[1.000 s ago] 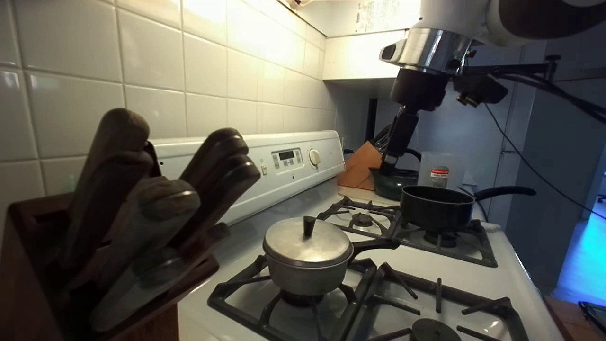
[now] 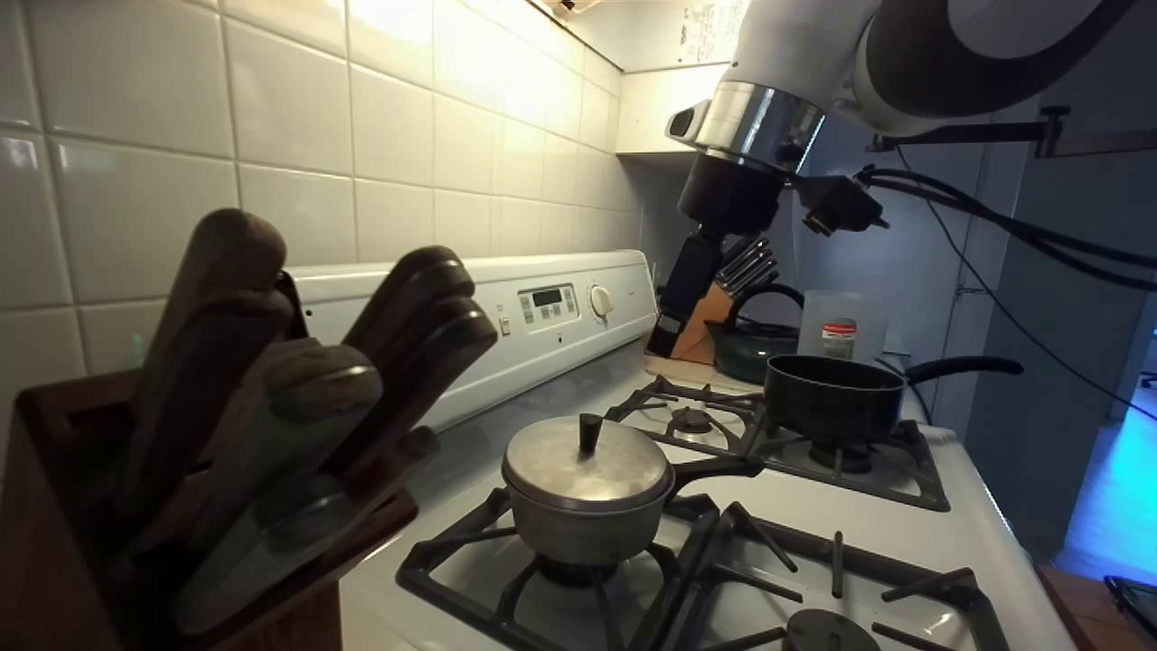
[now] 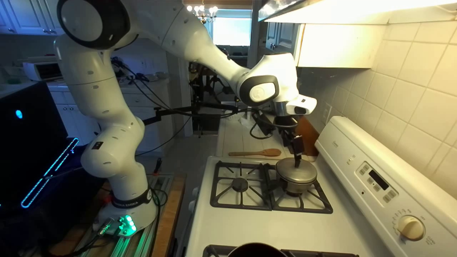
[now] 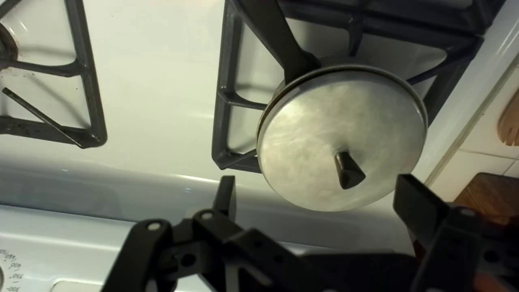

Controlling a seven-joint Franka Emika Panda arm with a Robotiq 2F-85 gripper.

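A lidded metal saucepan stands upright on a burner close to the control panel, its lid seated on top with a small dark knob. My gripper is open above it, one finger to each side of the knob in the wrist view and nothing held. Seen in exterior view 2, the gripper overlaps the lid, but its height over the knob is hard to judge. From exterior view 1 my gripper appears higher than the saucepan and clear of it.
A black pan occupies another burner, its handle pointing outward. The control panel rises along the stove's back. Knife blocks flank the stove, the nearer block filling the left of exterior view 1. A wooden spoon lies on the counter.
In exterior view 1 my arm and gripper have shifted left, towards the tiled wall, and the fingertips sit slightly lower in the picture. Saucepan and black pan are unmoved.
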